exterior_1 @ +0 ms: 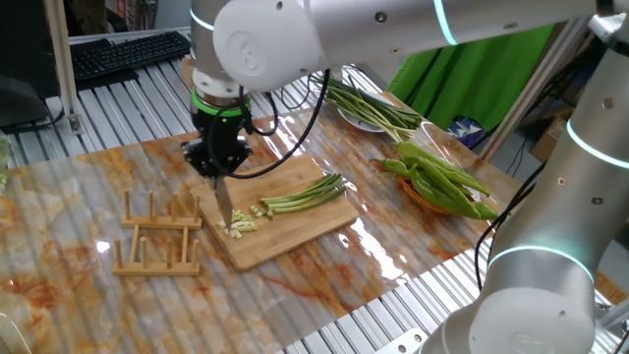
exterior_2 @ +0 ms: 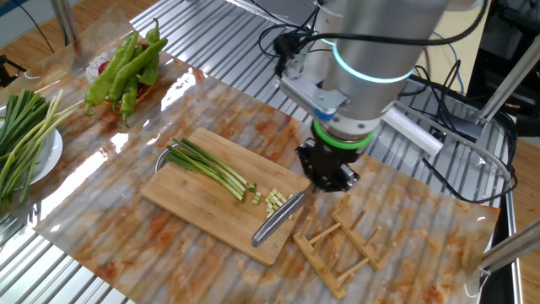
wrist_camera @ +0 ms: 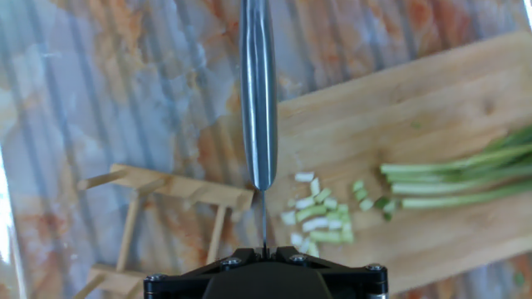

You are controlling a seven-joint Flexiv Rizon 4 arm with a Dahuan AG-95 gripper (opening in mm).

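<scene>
My gripper is shut on a metal knife point(wrist_camera: 258, 100). In the wrist view the knife's thick silver handle points away from me, and its thin blade runs edge-on to the fingers. The knife point(exterior_2: 278, 221) hangs over the near end of the wooden cutting board point(exterior_2: 181, 194) in exterior view 2. Chopped white-and-green scallion pieces point(wrist_camera: 320, 218) lie on the board close beside the blade. A bunch of uncut scallion stalks point(exterior_1: 305, 195) lies further along it. Whether the knife touches the board cannot be told.
A wooden peg rack point(exterior_1: 157, 267) stands beside the board. Green peppers point(exterior_1: 432, 182) fill a basket at the far side, near a plate of more scallions point(exterior_1: 369, 106). The marbled tabletop point(exterior_1: 69, 305) is clear in front of the rack.
</scene>
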